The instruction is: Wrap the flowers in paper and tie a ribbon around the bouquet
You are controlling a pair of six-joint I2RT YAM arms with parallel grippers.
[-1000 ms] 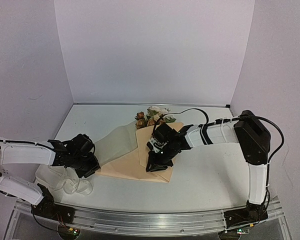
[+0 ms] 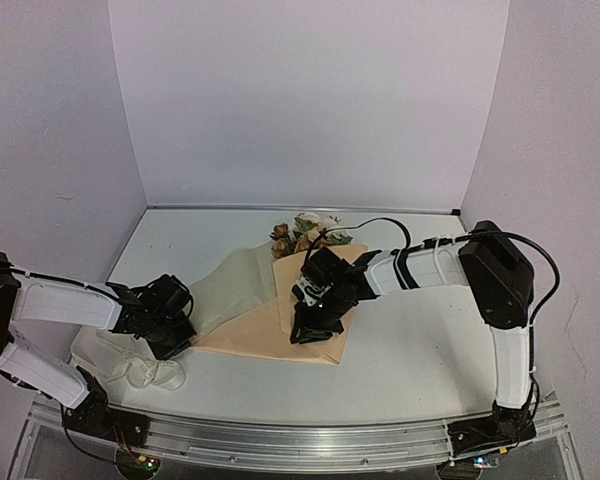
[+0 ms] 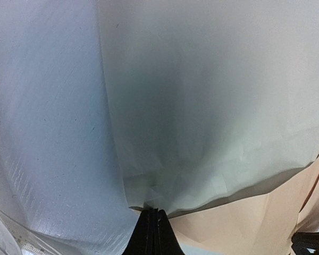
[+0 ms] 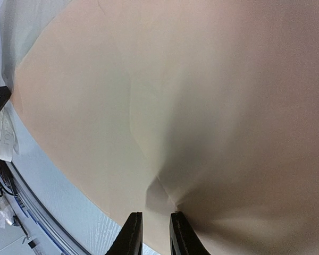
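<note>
The bouquet's fake flowers [image 2: 310, 230], cream and brown, lie at the back of peach wrapping paper [image 2: 260, 335]. A sheer whitish layer [image 2: 230, 290] of the wrap spreads toward the left. At the paper's left corner, my left gripper is shut, its fingertips pinching the edge. My right gripper stands over the folded peach paper near the middle, its fingers a little apart and nothing visibly gripped between them. The stems are hidden by paper and by the right arm.
A clear container [image 2: 98, 352] and a loose roll of white printed ribbon [image 2: 152, 374] sit at the front left, close to the left arm. Bare table [image 2: 420, 350] lies open on the right. A metal rail [image 2: 300, 440] runs along the front.
My left gripper has shifted slightly at the paper's left corner, a touch lower and leftward. The right arm has barely moved, and the flowers stay where they were.
</note>
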